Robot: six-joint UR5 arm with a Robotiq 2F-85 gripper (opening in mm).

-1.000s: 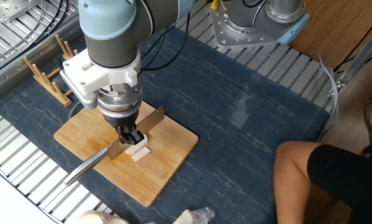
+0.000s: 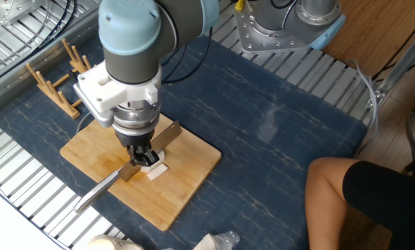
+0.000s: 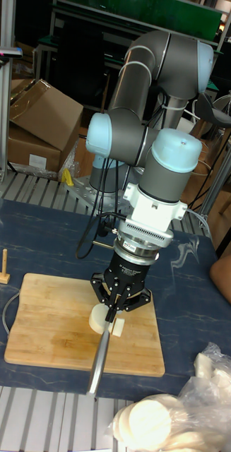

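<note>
My gripper [image 2: 144, 158] is shut on a cleaver-like knife [image 2: 167, 137], above the cutting board. In the top-down view the blade runs toward the upper right, and its silver handle [image 2: 96, 193] sticks out past the board's lower left edge. A pale round piece of food [image 3: 100, 318] lies on the wooden board [image 3: 48, 331], partly hidden by the gripper and knife. Beside it lies a separate thin pale slice [image 2: 157, 172]. Whether the blade touches the larger piece is hard to tell.
Wooden peg racks [image 2: 58, 97] stand at the board's upper left. Bagged pale rounds [image 3: 150, 421] lie at the near edge. A person's arm or leg [image 2: 325, 201] is at the right. The dark mat [image 2: 263, 153] between is clear.
The arm's wrist has shifted slightly to the right and down in the top-down view, and the knife has moved a little with it. The thin slice and the board have stayed put.
</note>
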